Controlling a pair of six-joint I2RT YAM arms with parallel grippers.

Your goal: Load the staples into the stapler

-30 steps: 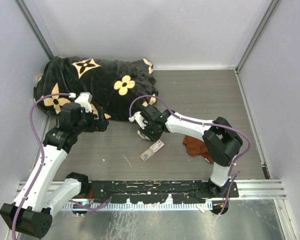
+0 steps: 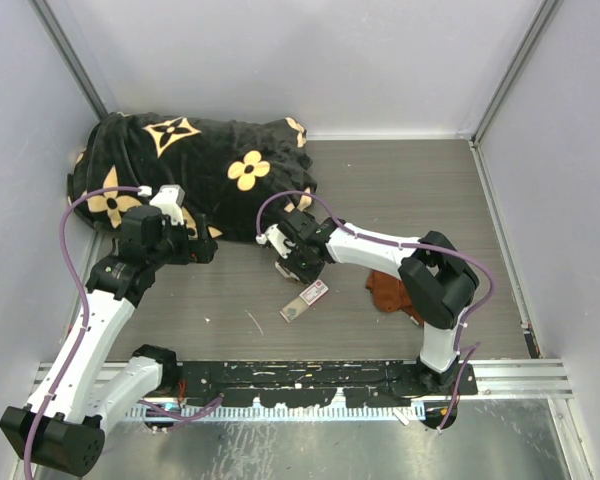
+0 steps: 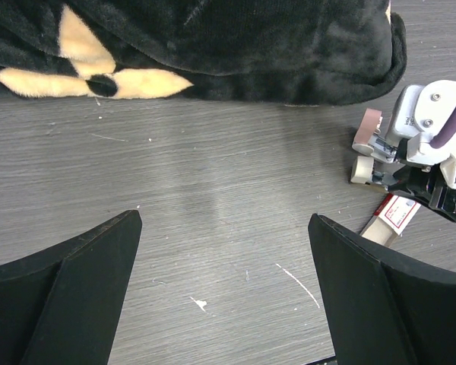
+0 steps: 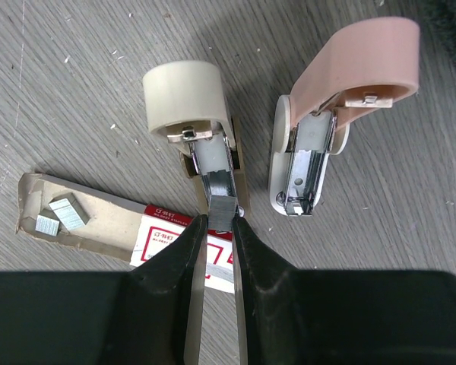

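Note:
Between the fingertips of my right gripper is a small grey strip of staples [image 4: 222, 211], and the fingers are shut on it. The strip overlaps the front end of the opened cream stapler [image 4: 186, 95] in the right wrist view; whether it touches the metal channel I cannot tell. To the right of it stands a pink stapler [image 4: 357, 65], also opened, its channel showing. A red and white staple box [image 4: 163, 237] lies partly under my fingers, with its tray [image 4: 99, 228] holding a few staple pieces [image 4: 68, 211]. My left gripper stands open and empty over bare table.
A dark blanket with yellow flowers [image 2: 210, 165] covers the back left of the table. A brown cloth [image 2: 388, 292] lies right of the staple box, near the right arm. The table's left middle is clear.
Over the last second the right arm has shifted slightly to the left in the top view. The left arm, box and blanket look unchanged.

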